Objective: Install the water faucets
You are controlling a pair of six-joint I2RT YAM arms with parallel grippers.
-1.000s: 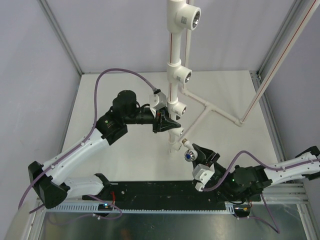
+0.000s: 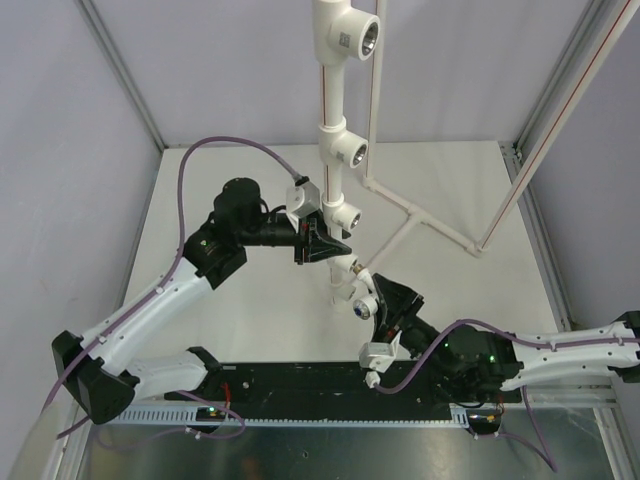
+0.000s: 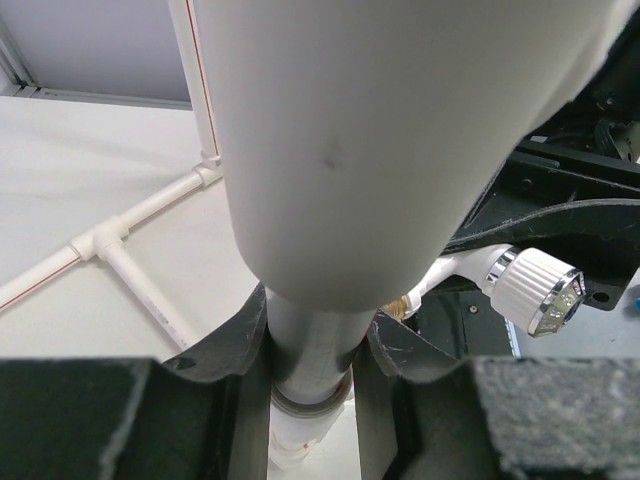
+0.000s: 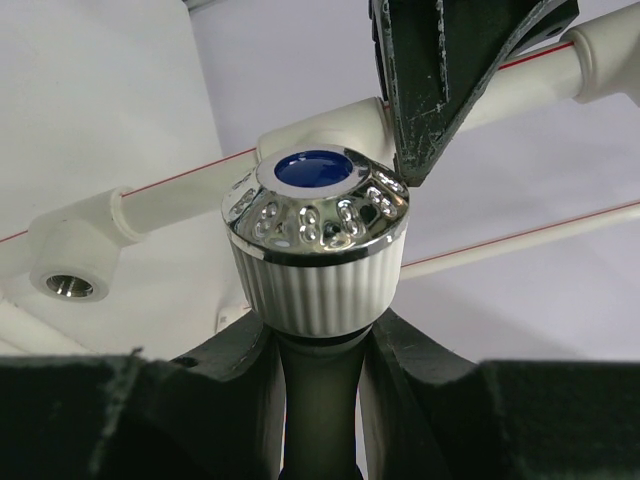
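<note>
My left gripper (image 2: 318, 245) is shut on the white vertical pipe (image 3: 315, 345) of the tall riser with side sockets (image 2: 349, 150). My right gripper (image 2: 380, 295) is shut on a faucet with a white-and-chrome knob and blue cap (image 4: 315, 235). In the top view the faucet's threaded brass end (image 2: 357, 268) points up-left at the socket (image 2: 340, 262) just below my left gripper, very close to it; whether it touches I cannot tell. In the left wrist view the brass thread is partly hidden behind the pipe.
A thinner pipe frame with a tee (image 2: 420, 220) stands behind on the white board (image 2: 220, 320). Upper sockets (image 2: 355, 35) face right. Grey walls enclose both sides.
The riser and my left gripper have shifted left in the top view. My right gripper has moved toward the back and left with the faucet, bringing its brass end toward the socket.
</note>
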